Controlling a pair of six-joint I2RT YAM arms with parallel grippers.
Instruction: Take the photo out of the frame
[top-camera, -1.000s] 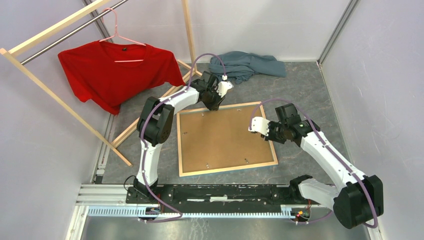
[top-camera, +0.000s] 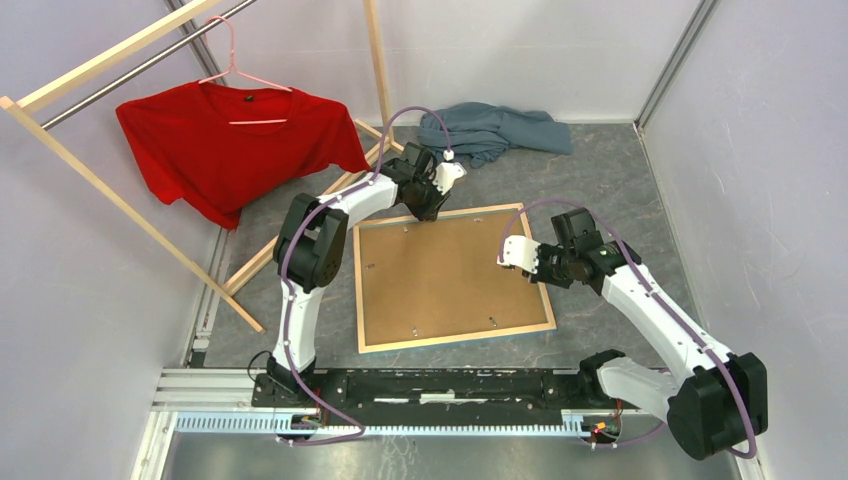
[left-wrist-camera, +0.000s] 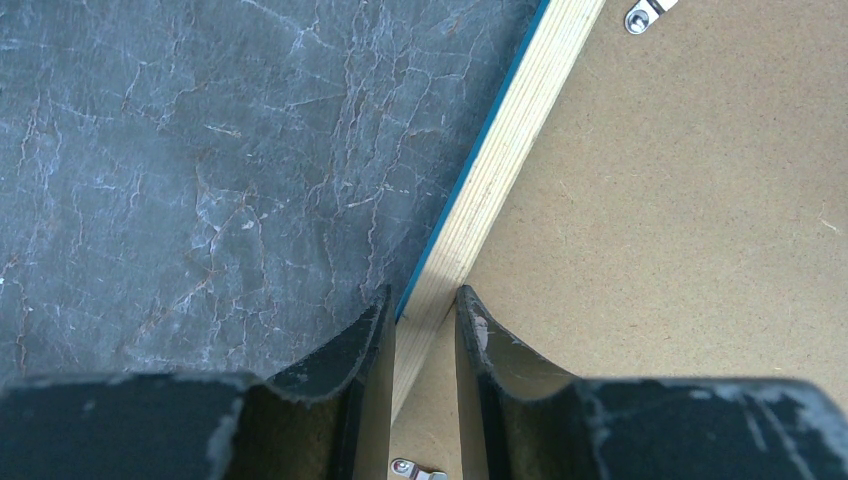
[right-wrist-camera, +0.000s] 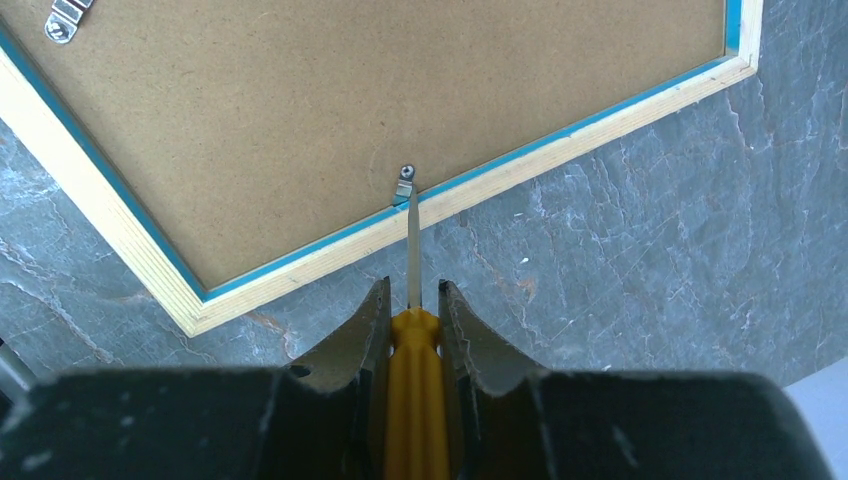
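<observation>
The wooden photo frame (top-camera: 458, 345) lies face down, its brown backing board (top-camera: 440, 280) up, with most of the small metal clips around the edge turned inward. In the left wrist view, my left gripper is shut across the pale frame bar (left-wrist-camera: 510, 135) on the far side. My right gripper is shut on a screwdriver with a yellow handle (right-wrist-camera: 416, 400). The screwdriver's thin blade (right-wrist-camera: 414, 255) reaches over the frame's right bar, its tip at a metal clip (right-wrist-camera: 404, 186). That clip lies over the board's edge towards the bar. The photo itself is hidden.
A red shirt (top-camera: 240, 150) hangs from a wooden rack (top-camera: 130, 215) at the left. Crumpled blue-grey cloth (top-camera: 495, 132) lies behind the frame. Grey floor is bare between the frame and the right wall (top-camera: 760, 200).
</observation>
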